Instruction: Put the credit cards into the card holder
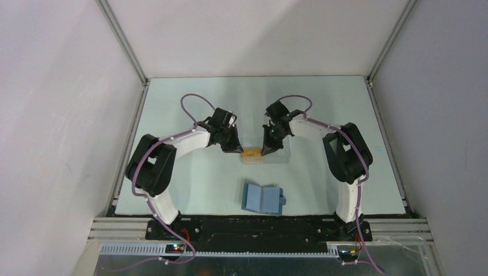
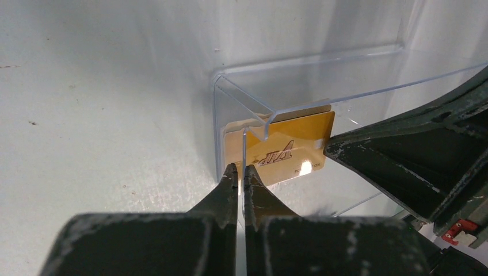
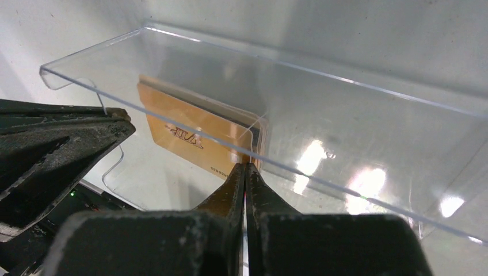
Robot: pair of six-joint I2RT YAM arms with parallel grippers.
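Note:
A clear box (image 1: 278,158) lies in the middle of the table, with a gold card (image 2: 302,144) leaning in its left part and at least one more card (image 2: 233,146) behind it. At the box's left end is my left gripper, shut with the thin clear wall edge between its fingertips. My right gripper is inside the box by the right end of the cards; its fingers are together and nothing shows between them. Toward the front lies the blue card holder (image 1: 262,199), spread open with pale inner faces.
Both grippers are close together over the box, with little room between them. The box's upright clear walls (image 3: 345,80) surround the cards. Bare table (image 1: 195,178) stretches left and right of the holder.

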